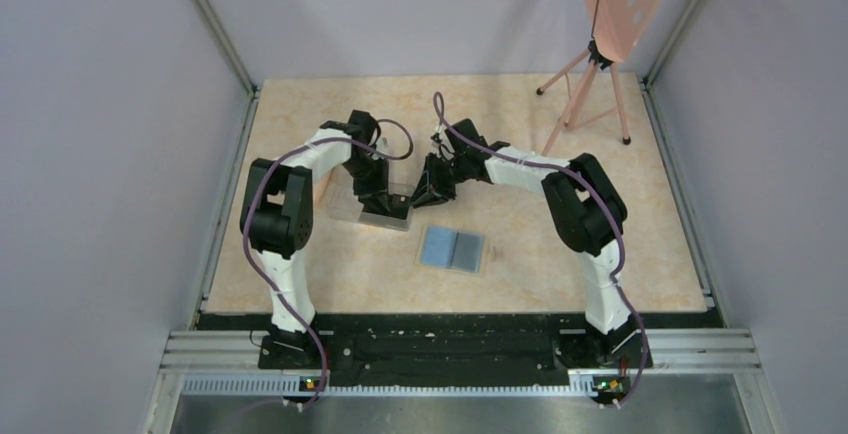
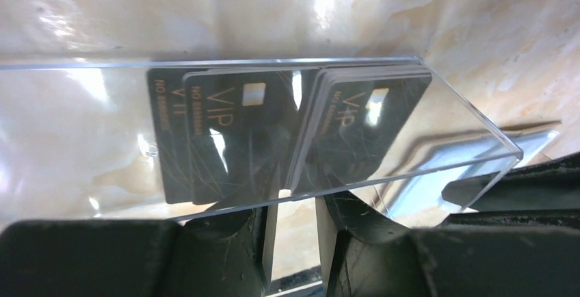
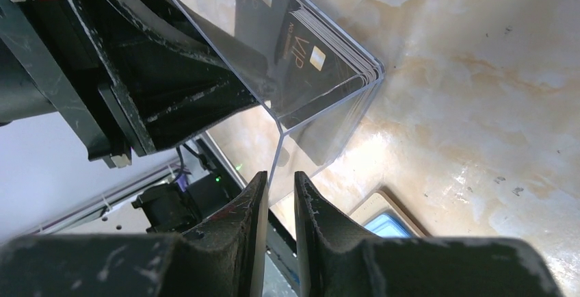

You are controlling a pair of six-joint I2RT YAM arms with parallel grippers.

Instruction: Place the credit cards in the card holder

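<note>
Dark VIP cards (image 2: pixel 260 115) stand in overlapping stacks inside a clear open box (image 1: pixel 378 221). In the left wrist view my left gripper is open at the box's near edge, its fingertips just below the cards. Whether either finger touches a card is hard to tell. My right gripper is at the box's right corner, a narrow gap between its fingers and the clear corner edge beside them; contact with the wall is unclear. A flat open card holder (image 1: pixel 452 249), with blue and grey panels, lies on the table to the front right of the box.
A pink board on a tripod (image 1: pixel 600 64) stands at the back right. The table (image 1: pixel 580 279) is bare around the card holder. Both grippers are close together at the box, and the right one's dark fingers reach into the left wrist view.
</note>
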